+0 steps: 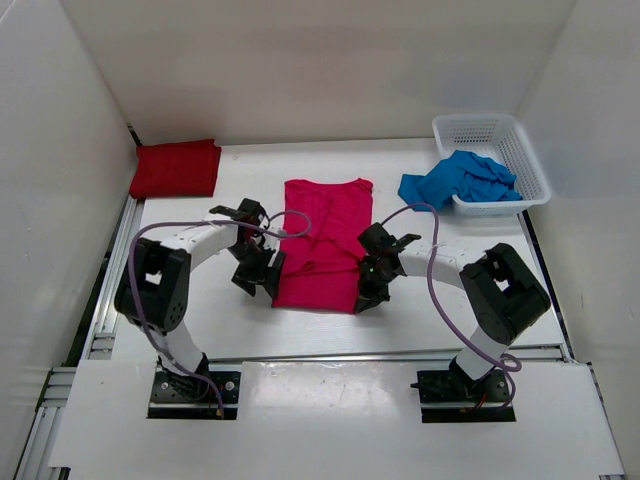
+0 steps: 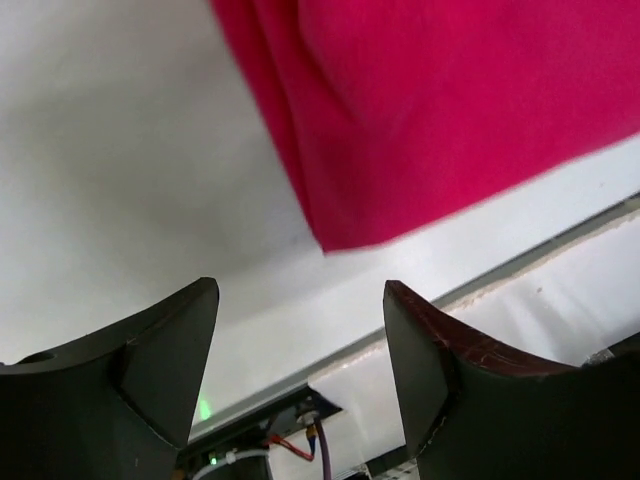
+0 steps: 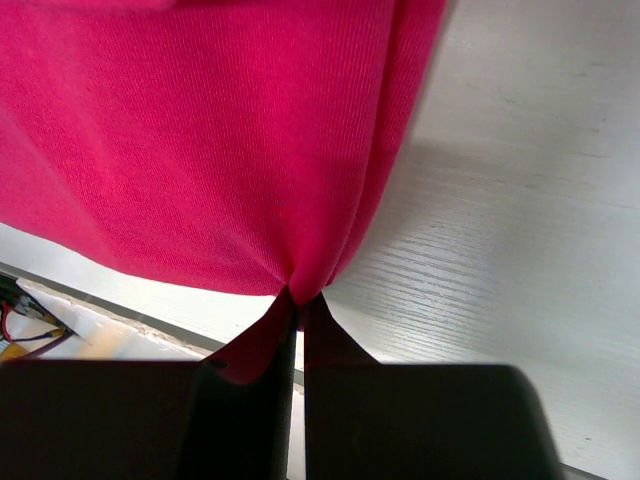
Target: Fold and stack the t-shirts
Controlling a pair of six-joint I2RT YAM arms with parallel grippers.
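Note:
A pink t-shirt (image 1: 325,230) lies on the white table, its lower part folded, sleeves toward the back. My left gripper is open just off the shirt's near-left corner, which shows in the left wrist view with nothing between the fingers. My right gripper is shut on the shirt's near-right corner, pinching the gathered fabric at its fingertips. A folded dark red shirt (image 1: 175,168) lies at the back left.
A white basket (image 1: 530,160) stands at the back right with blue shirts (image 1: 465,180) in it and draping over its side onto the table. The table (image 1: 330,335) is bare along the front.

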